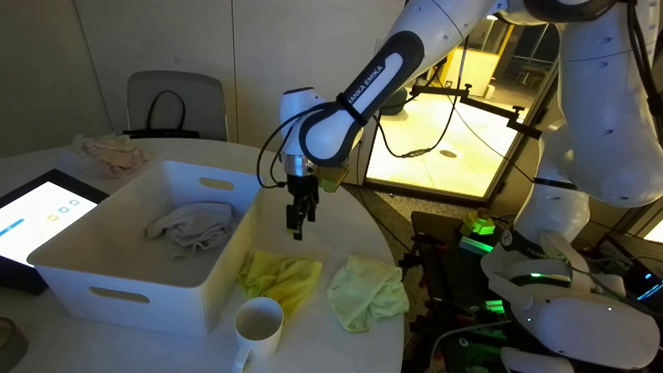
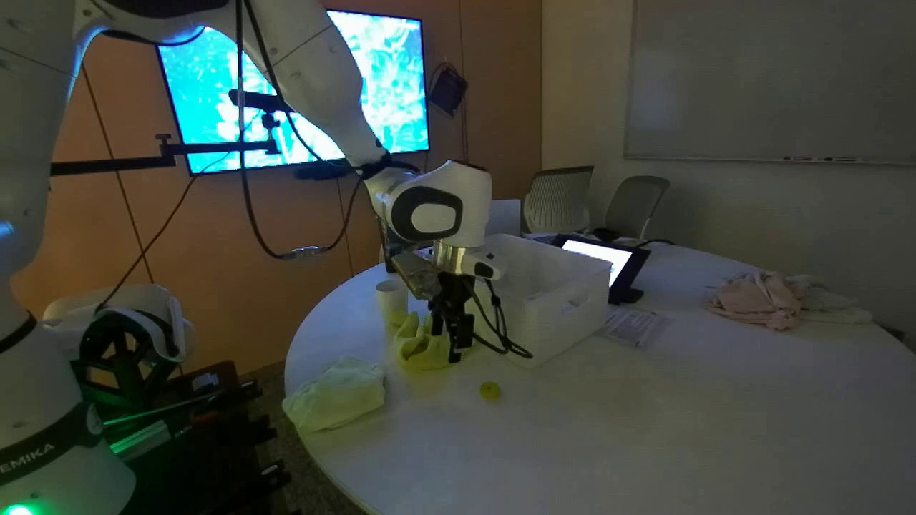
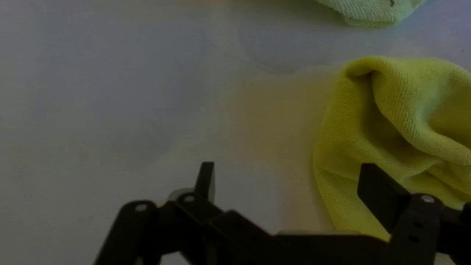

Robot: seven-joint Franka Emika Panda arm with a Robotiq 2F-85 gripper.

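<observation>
My gripper (image 1: 300, 227) points down and stands open above the table, between the white bin and its round edge. Beside the bin lies a crumpled yellow cloth (image 1: 280, 277). In the wrist view that yellow cloth (image 3: 397, 115) fills the right side, and the right finger (image 3: 382, 192) overlaps it, while the left one is over bare table. Bare table and the edge of the yellow cloth show between the fingers. A paler yellow-green cloth (image 1: 366, 292) rests nearer the table edge. The white bin (image 1: 133, 271) holds a grey-white cloth (image 1: 196, 225). A small yellow disc (image 2: 489, 391) sits on the table near the gripper.
A white mug (image 1: 259, 326) stands close to the yellow cloth and the bin. Beyond the bin are a lit tablet (image 1: 43, 217) and a pinkish cloth (image 1: 112, 155). In exterior view 2 a broad stretch of table (image 2: 687, 412) is clear.
</observation>
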